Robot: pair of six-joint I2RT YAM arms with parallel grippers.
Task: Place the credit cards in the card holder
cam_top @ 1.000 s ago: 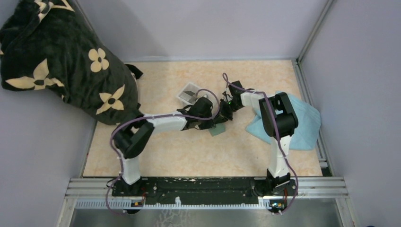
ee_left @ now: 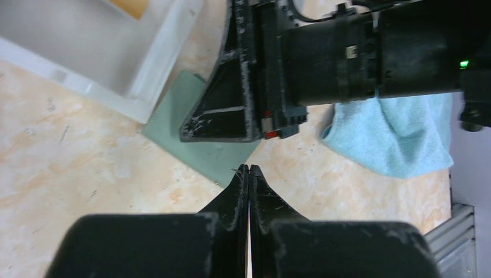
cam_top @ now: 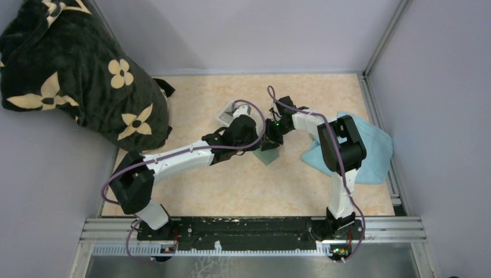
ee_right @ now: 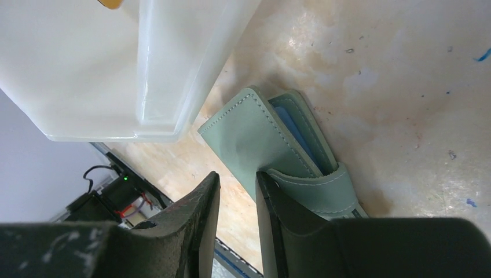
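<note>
A sage-green stitched card holder lies on the table beside a white tray, with something blue in its slot in the right wrist view. My right gripper is low over the holder, its fingers part open, one beside the holder's strap. Nothing clearly shows held between them. My left gripper is shut, nothing seen between its fingers, near the holder on the opposite side from the tray. In the top view both grippers partly hide the holder and tray.
A light blue cloth lies at the right. A large dark patterned cushion fills the back left. The front middle of the table is clear.
The left arm has shifted leftward and its elbow toward the front. The right gripper has moved slightly. More of the holder's lower part shows in the top view.
</note>
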